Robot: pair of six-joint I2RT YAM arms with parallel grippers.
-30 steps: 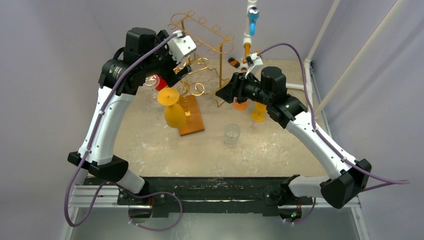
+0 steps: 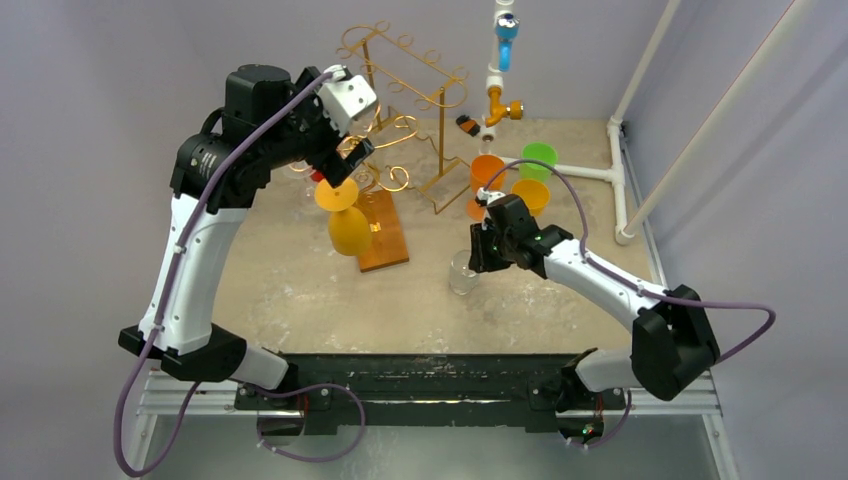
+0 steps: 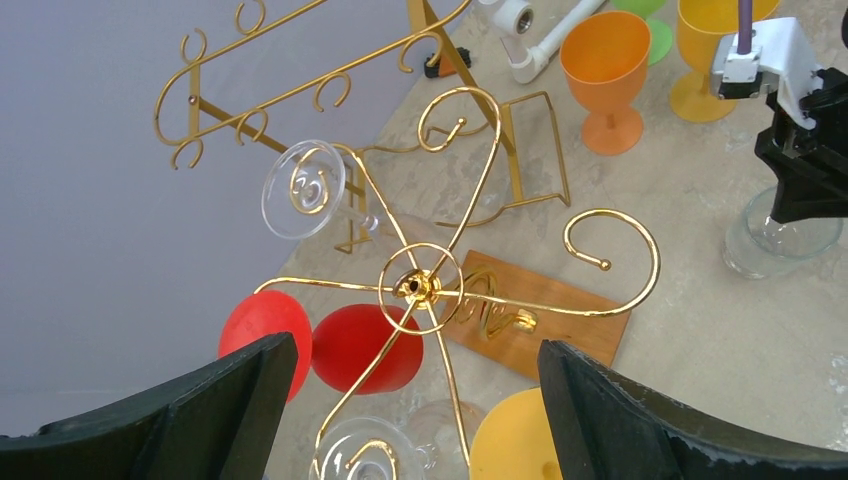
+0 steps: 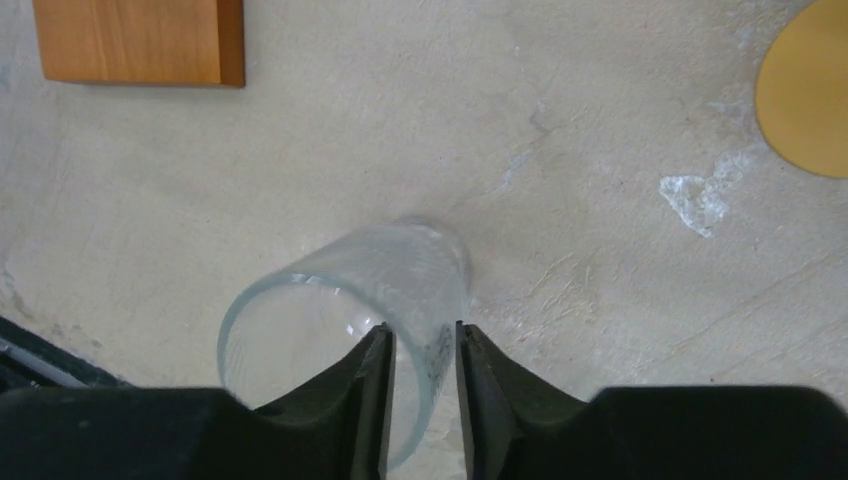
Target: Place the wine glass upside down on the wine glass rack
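Observation:
A clear glass (image 2: 462,272) without a visible stem stands mouth up on the table. My right gripper is over its rim, the fingers a small gap apart. In the right wrist view the glass wall runs between them, one finger over the mouth and the other by the outer side; contact cannot be made out. The gold wine glass rack (image 3: 590,310) has curled arms and a wooden base (image 2: 385,235). Red glasses (image 3: 368,348), a yellow glass (image 2: 350,230) and clear glasses (image 3: 303,190) hang on it upside down. Above the rack, my left gripper is open, empty.
Behind the rack stands a taller gold frame (image 2: 441,130) with loops. Orange (image 2: 487,170), green (image 2: 538,160) and yellow goblets (image 3: 710,60) are at the back right, near white pipes (image 2: 580,173). The front middle of the table is clear.
My right gripper has come down and forward from beside the rack to the clear glass, its fingers closer together. The left arm has shifted slightly left.

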